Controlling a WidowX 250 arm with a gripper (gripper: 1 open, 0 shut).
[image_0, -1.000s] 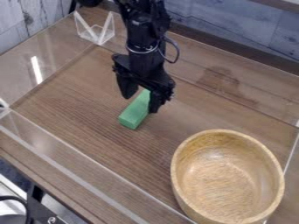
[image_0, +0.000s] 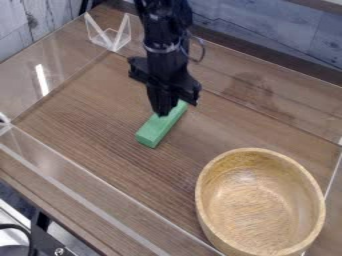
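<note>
My black gripper (image_0: 164, 99) hangs just above and behind a green rectangular block (image_0: 160, 125), shut, with nothing visible between its fingers. The block lies flat on the wooden table (image_0: 94, 160), angled from lower left to upper right, fully in view apart from its far end near the fingertips.
A round tan bowl (image_0: 259, 200) stands at the front right. The table is clear to the left of the block and at the back right. A clear plastic piece sits at the back left, another at the left edge. A black cable lies at the lower left corner.
My gripper has risen up and back from over the green block, uncovering more of it.
</note>
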